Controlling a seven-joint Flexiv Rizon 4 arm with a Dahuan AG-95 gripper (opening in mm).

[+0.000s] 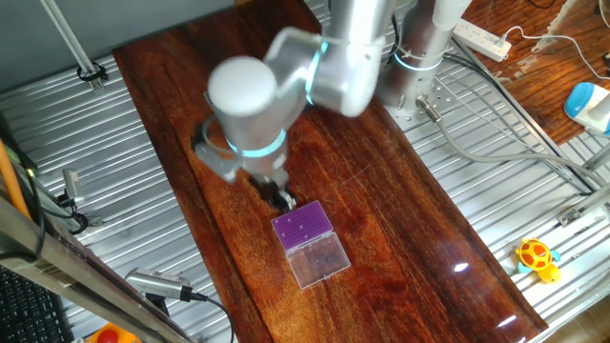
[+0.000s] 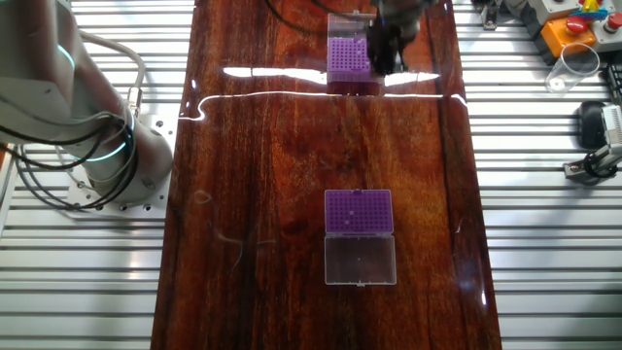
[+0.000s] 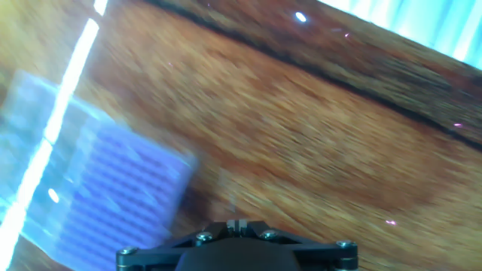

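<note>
A purple grid rack with a clear open lid [image 1: 303, 227] lies on the wooden table, a few pale spots on its grid. My gripper [image 1: 287, 200], blurred, is above the table close to the rack's far edge. In the wrist view this rack [image 3: 124, 192] is at the lower left, and the gripper's tips [image 3: 237, 226] look closed together; nothing clear shows between them. Exterior view 2 has the same rack [image 2: 352, 58] at the far end, with the dark gripper [image 2: 390, 66] beside it. A second purple rack [image 2: 359, 211], lid open, lies nearer that camera; the arm covers it in exterior view 1.
Bare wooden tabletop [image 2: 262, 194] separates the two racks. A clear cup [image 2: 572, 68] and a box with buttons stand off the table's right side. A toy turtle [image 1: 536, 255] sits on the metal slats.
</note>
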